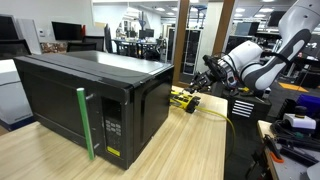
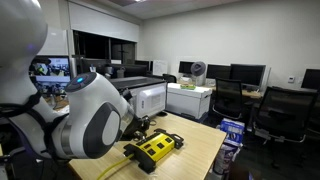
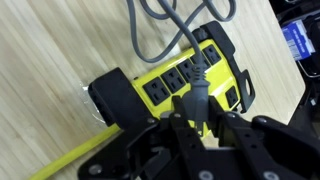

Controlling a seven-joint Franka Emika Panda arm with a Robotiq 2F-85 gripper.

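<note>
A yellow and black power strip (image 3: 168, 84) lies on the wooden table, its row of sockets facing up in the wrist view. Over it, my gripper is shut on a grey plug (image 3: 199, 88), whose grey cable (image 3: 183, 31) runs up and loops over the table. The plug overlaps the strip's sockets in this view; its prongs are hidden, and its height above the strip is hard to judge. From the side, the gripper (image 1: 204, 79) appears above the strip (image 1: 183, 98) at the table's far end.
A large black microwave (image 1: 62, 102) with a green strip on its front takes up the left of the table. The strip's yellow cord (image 1: 221, 114) curves across the right side. Bare tabletop (image 1: 187, 143) lies in front.
</note>
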